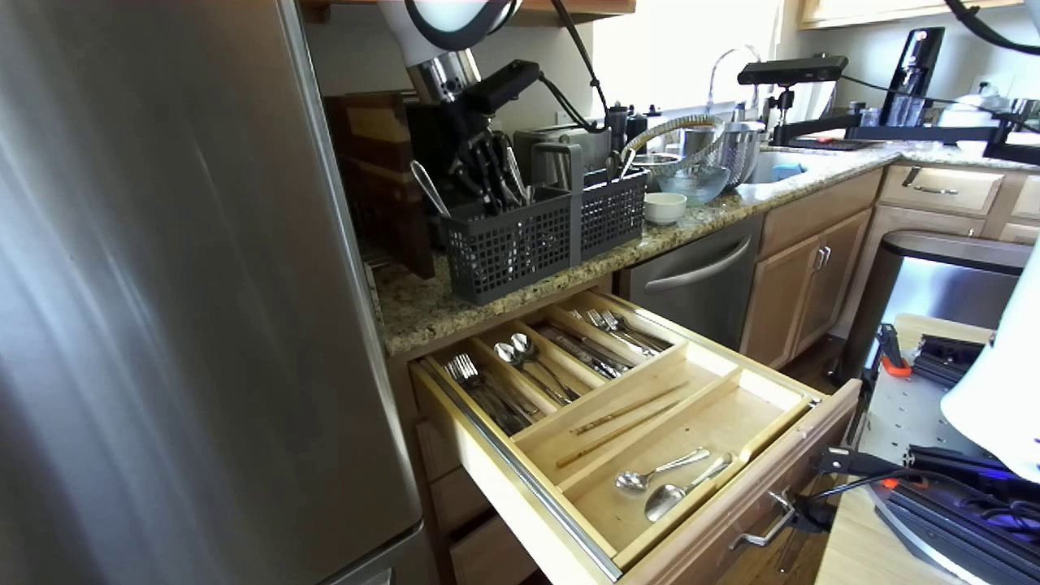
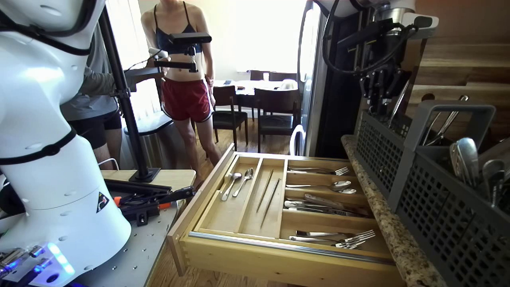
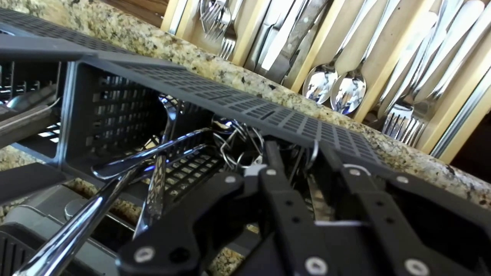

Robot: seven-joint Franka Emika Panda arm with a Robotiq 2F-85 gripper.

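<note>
My gripper points down into the grey cutlery basket (image 1: pixel 517 244), inside the end section nearest the fridge. Its two fingers stand apart, with a gap between them in the wrist view; the tips are deep among metal utensils. A thin utensil (image 3: pixel 317 195) shows in that gap, but I cannot tell whether either finger touches it. Beside the fingers lie curled wire utensils (image 3: pixel 234 145) and crossed shiny handles (image 3: pixel 152 154). Below the counter, the open drawer (image 2: pixel 287 268) holds forks (image 2: pixel 354 239), knives (image 2: pixel 320 205) and spoons (image 2: pixel 340 185) in separate compartments.
The basket's upright handle (image 1: pixel 575 200) rises between its two sections. A wooden board (image 1: pixel 380 175) stands close behind the gripper, and the fridge (image 1: pixel 195 292) is at the left. Two chopsticks (image 1: pixel 624 414) and two spoons (image 1: pixel 668 497) lie in the drawer's front compartments.
</note>
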